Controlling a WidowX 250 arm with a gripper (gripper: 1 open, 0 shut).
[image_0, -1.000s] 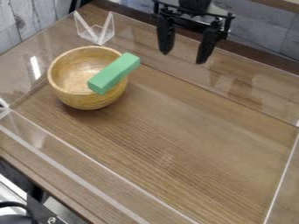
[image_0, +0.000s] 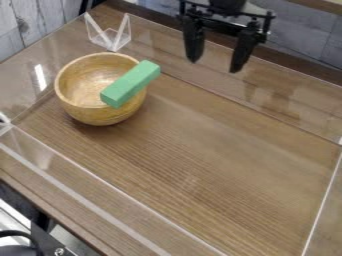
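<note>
A black gripper (image_0: 221, 43) reaches down from the top centre over the back of the wooden table, its two dark fingers wide apart, open, with nothing visible between them. A wooden bowl (image_0: 91, 108) sits at the left of the table. A green block (image_0: 128, 84) leans in it at a tilt, sticking up over the bowl's right rim. The gripper is above and to the right of the bowl, apart from it.
A small white wire-like object (image_0: 110, 34) stands at the back left. The middle and right of the table (image_0: 214, 170) are clear. Dark cables lie at the bottom left corner.
The gripper has shifted very slightly over the back of the table. The bowl and green block look unmoved.
</note>
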